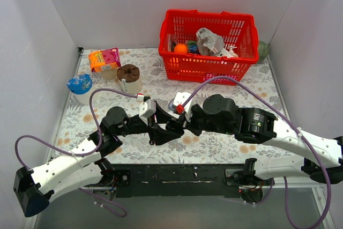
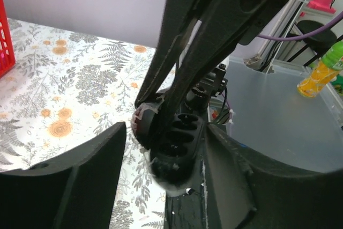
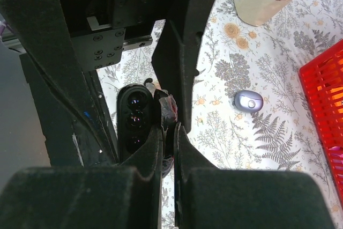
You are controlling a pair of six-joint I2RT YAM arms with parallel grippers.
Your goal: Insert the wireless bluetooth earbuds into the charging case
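The black charging case (image 3: 135,127) is held up above the table, its lid folded open and its row of round dark recesses showing. My right gripper is shut on the lid (image 3: 167,108), gripping it edge-on. Around the case body (image 2: 177,143), one finger on either side, my left gripper stands part open with visible gaps beside the body. In the top view the two grippers meet near the table's front, and the case (image 1: 174,126) is mostly covered by them. Whether earbuds sit in the recesses, I cannot tell.
A small grey oval object (image 3: 248,101) lies on the floral tablecloth. Behind stands a red basket (image 1: 209,68) with several items. Brown-topped canister (image 1: 128,79), blue-topped tub (image 1: 80,87) and snack packet (image 1: 104,59) occupy the back left. The table's right side is mostly clear.
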